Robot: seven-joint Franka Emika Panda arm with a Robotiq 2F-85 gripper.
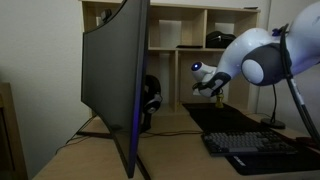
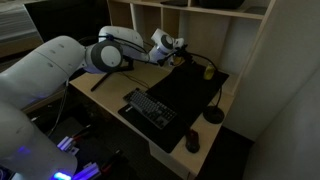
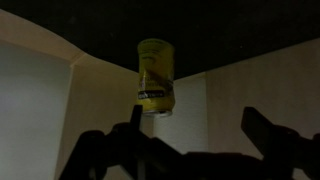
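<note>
A yellow can [image 3: 155, 75] with dark lettering appears near the centre of the wrist view, partly against a black surface. In exterior view 2 a yellow can [image 2: 209, 73] stands upright at the far end of the black mat. My gripper is open, its two dark fingers wide apart with nothing between them. The can lies beyond the left finger's tip, apart from it as far as I can tell. From the side, the gripper [image 2: 183, 50] hangs near the shelf, left of the can. In exterior view 1 the can is hard to make out.
A large monitor [image 1: 112, 80] fills the left of exterior view 1. A keyboard [image 1: 247, 143] lies on the mat, with a lamp base [image 2: 213, 115] and a dark mouse [image 2: 193, 141] to its right. The wooden shelf [image 1: 176, 60] stands behind.
</note>
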